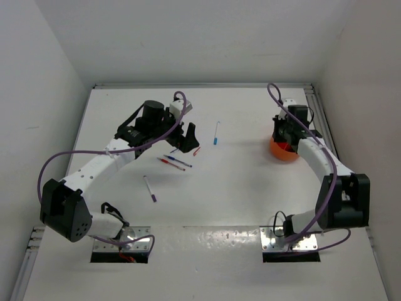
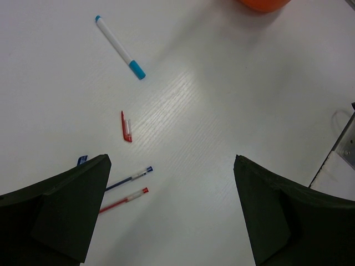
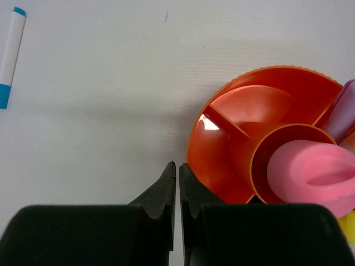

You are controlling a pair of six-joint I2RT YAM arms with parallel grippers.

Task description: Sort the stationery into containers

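My left gripper hangs open over the pens, nothing between its fingers. Below it lie a blue pen, a red pen, a small red-and-clear piece and a white marker with blue end. A purple-ended marker lies nearer the front. My right gripper is shut, above the left edge of the orange sectioned container, nothing showing between its fingertips. That container holds a pink object, a purple one and yellow at the edge.
The white table is clear through the middle and at the front centre. Grey walls stand behind and at both sides. The right arm covers much of the container in the top view.
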